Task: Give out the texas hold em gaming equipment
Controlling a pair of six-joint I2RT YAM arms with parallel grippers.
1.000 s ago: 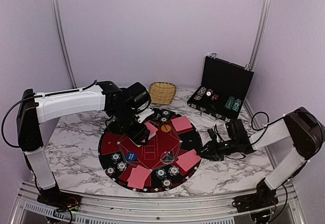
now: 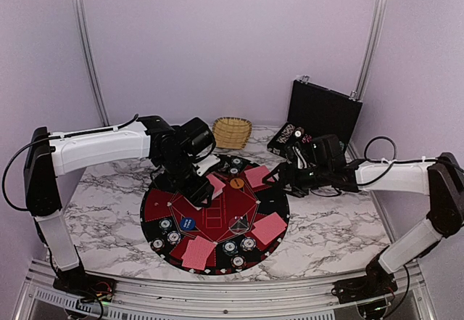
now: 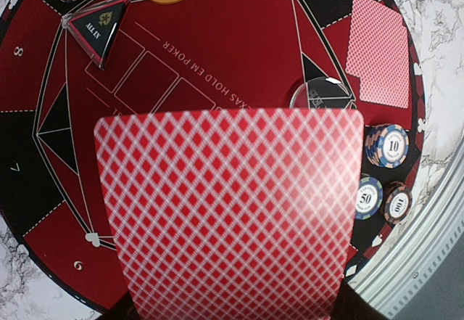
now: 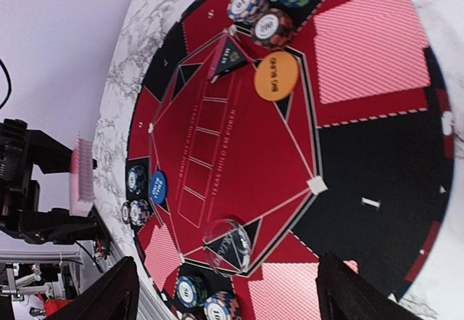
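Observation:
My left gripper [image 2: 194, 182] hangs over the left part of the round poker mat [image 2: 167, 204], shut on a thick deck of red-backed cards [image 3: 228, 189], which fills the lower left wrist view. My right gripper is open above the mat's right side, nothing visible between its fingers. Red-backed cards [image 2: 269, 228] lie at the front right, others [image 2: 198, 252] at the front and others [image 2: 259, 175] at the back right. Chip stacks [image 3: 386, 146], a blue small blind disc [image 2: 187, 223], an orange big blind disc [image 4: 276, 75], a triangular all-in marker [image 3: 98, 30] and a clear disc [image 4: 227, 244] lie on the mat.
An open black chip case [image 2: 323, 106] stands at the back right, partly behind my right arm. A wicker basket [image 2: 231, 131] is at the back centre. The marble table [image 2: 109, 226] is clear on the left and front right.
My right gripper has risen and moved back and left from the front right of the table to above the mat's right edge. The left arm has not visibly moved.

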